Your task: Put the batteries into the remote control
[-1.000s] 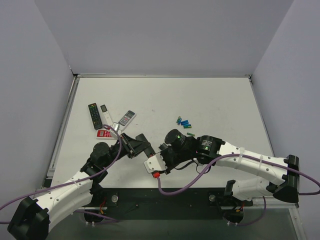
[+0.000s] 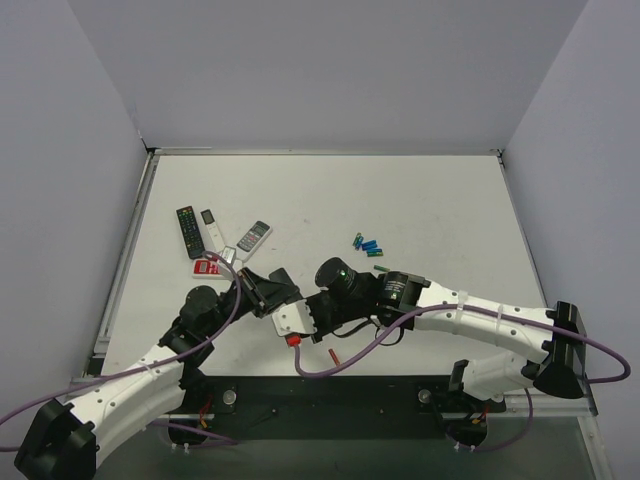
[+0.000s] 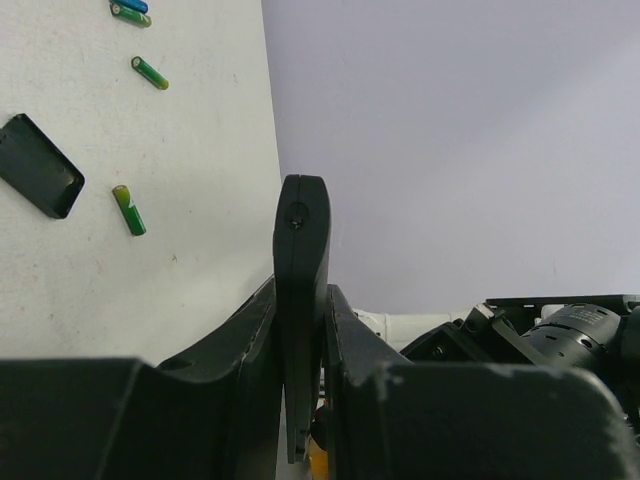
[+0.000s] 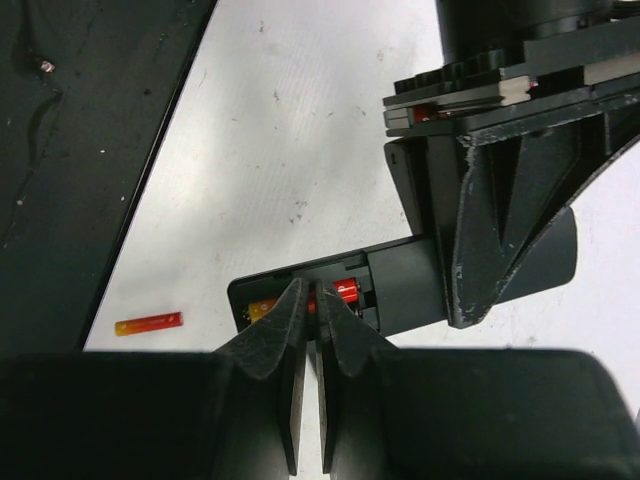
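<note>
A black remote control (image 4: 400,290), battery compartment open, is held edge-up (image 3: 300,230) in my left gripper, shut on it. In the right wrist view a red-and-yellow battery (image 4: 344,291) lies in the compartment. My right gripper is over the compartment, its fingertips nearly together at the battery; what is between them is mostly hidden. A loose red-and-yellow battery (image 4: 148,324) lies on the table. A black cover (image 3: 38,165) and green batteries (image 3: 128,208) lie on the table in the left wrist view.
Blue and green batteries (image 2: 369,247) lie at centre right of the table. Several remotes (image 2: 190,232) lie at the left. The back of the table (image 2: 320,185) is clear; its dark front edge (image 4: 90,120) is near the grippers.
My right arm has moved left and slightly up in the top view, closer to my left gripper. The left arm is almost still.
</note>
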